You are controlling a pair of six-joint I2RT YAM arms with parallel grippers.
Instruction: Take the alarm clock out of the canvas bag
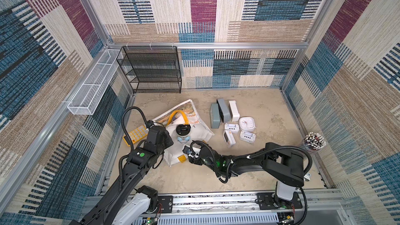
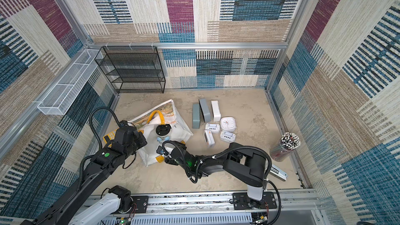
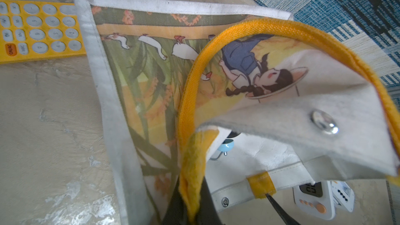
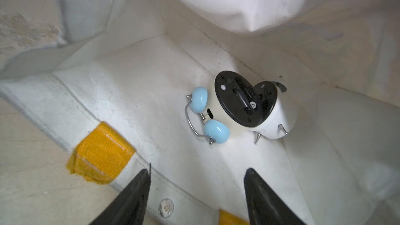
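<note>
The white canvas bag (image 1: 200, 133) lies open at front left. Inside it are two alarm clocks (image 4: 237, 100), black-backed, one with two pale blue bells (image 4: 216, 131). My left gripper is shut on a yellow-edged fold of the bag's rim, lifting the flap with the yellow handle (image 3: 245, 29). My right gripper is open at the bag's mouth, facing the alarm clocks, nothing between its fingers.
A yellow calculator (image 1: 136, 134) lies left of the bag. Grey and white boxes (image 1: 223, 110), small timers and a white clock (image 1: 247, 123) stand to the right. A holder of pens (image 2: 287, 143) is at far right; wire racks line the back left.
</note>
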